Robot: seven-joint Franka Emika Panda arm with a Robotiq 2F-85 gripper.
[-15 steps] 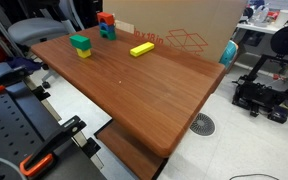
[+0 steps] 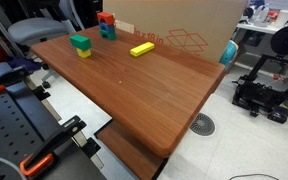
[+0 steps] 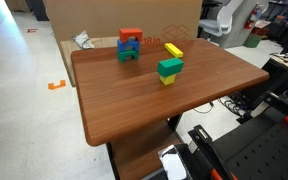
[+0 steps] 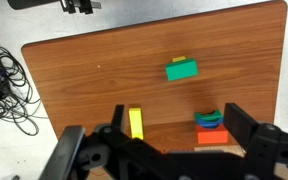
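Note:
In the wrist view my gripper is open above the wooden table, its dark fingers wide apart with nothing between them. A green block [image 3: 170, 67] rests on a smaller yellow block [image 3: 167, 79] close to one table edge. Farther back, a stack has a red block [image 3: 131, 34] on top, a blue block [image 3: 129, 45] in the middle and a green arch-like piece [image 3: 129, 55] at the bottom. A separate yellow block [image 2: 142, 49] lies flat by itself; from above, this yellow bar [image 4: 136, 123] appears near the left finger.
The wooden tabletop [image 2: 164, 90] is largely bare, with wide room toward its rounded end. A cardboard panel [image 2: 189, 25] stands along the back edge. Black cables [image 4: 12, 85] lie on the floor beside the table. A dark work surface with red-and-black parts [image 2: 39, 152] borders the near side.

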